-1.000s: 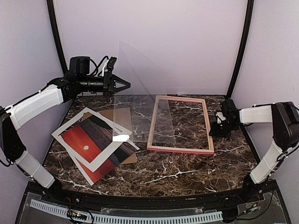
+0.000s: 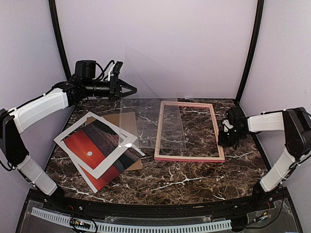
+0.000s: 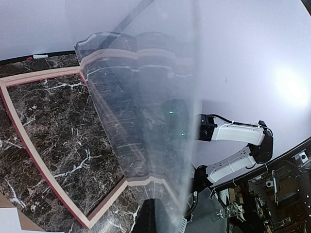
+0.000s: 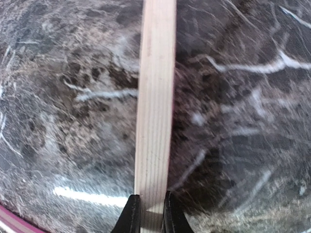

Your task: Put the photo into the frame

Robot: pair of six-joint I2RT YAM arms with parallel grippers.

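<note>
My left gripper [image 2: 127, 90] is raised at the upper left, shut on a clear sheet [image 2: 150, 121] that hangs upright and fills much of the left wrist view. The pink wooden frame [image 2: 189, 158] lies on the marble surface at the right. My right gripper is shut on one of its long side bars [image 4: 155, 97]. At the left lie a red sunset photo [image 2: 80, 145], a white mat [image 2: 65, 138] and a brown backing board [image 2: 131, 165], stacked loosely.
The marble table [image 2: 184, 184] is clear along the front. Walls stand close at the back and both sides.
The frame and my right gripper have shifted slightly toward the front and left. My left gripper and the hanging sheet have moved slightly to the right.
</note>
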